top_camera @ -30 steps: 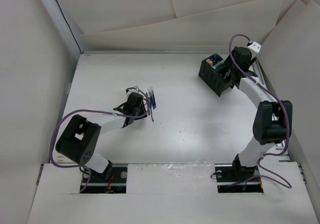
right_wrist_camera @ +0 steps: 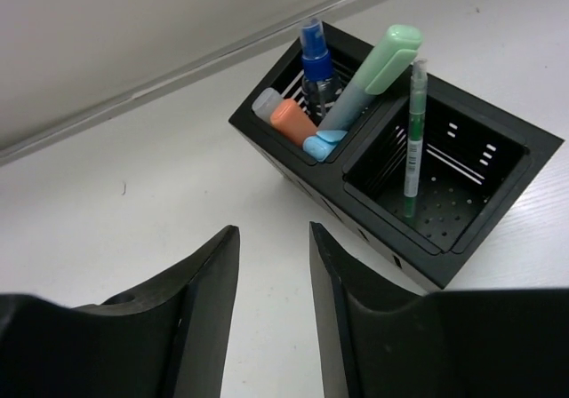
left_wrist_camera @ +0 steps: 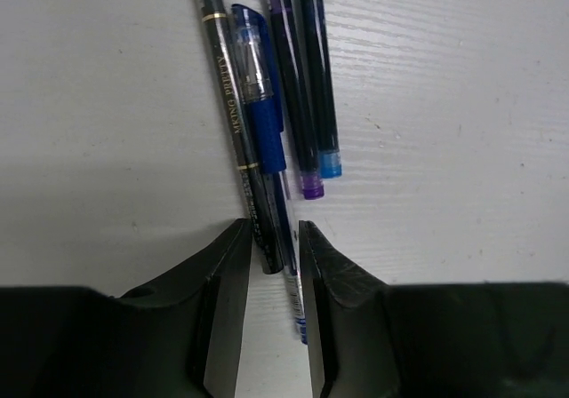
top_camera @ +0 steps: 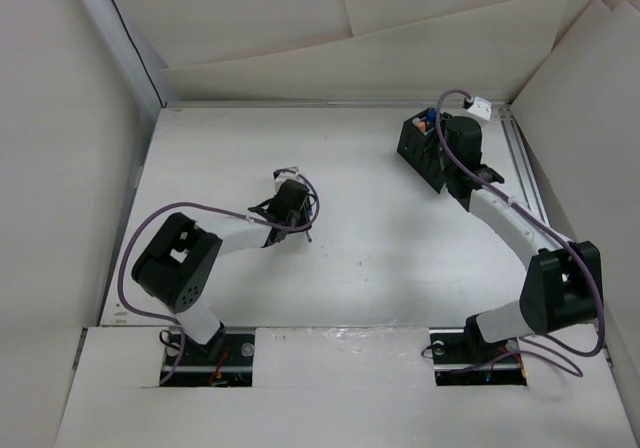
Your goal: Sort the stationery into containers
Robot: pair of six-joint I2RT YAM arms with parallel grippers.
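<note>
My left gripper is low over a bundle of pens, its fingertips close together at a black pen [left_wrist_camera: 232, 105] and a blue-capped pen [left_wrist_camera: 267, 123]; whether it grips either cannot be told. Purple [left_wrist_camera: 298, 87] and blue [left_wrist_camera: 318, 78] pens lie beside them. My right gripper is part open, nothing between its fingers, near the black two-compartment container [top_camera: 420, 158]. In the right wrist view one compartment holds a spray bottle [right_wrist_camera: 321, 87] and markers including a green one [right_wrist_camera: 373, 74]; a green pen [right_wrist_camera: 413, 149] stands in the other.
The table's middle and front [top_camera: 360, 258] are clear. White walls border the left, back and right. The container stands at the back right.
My left gripper has moved right over the pens. My right arm has drawn back toward the front and left from over the container.
</note>
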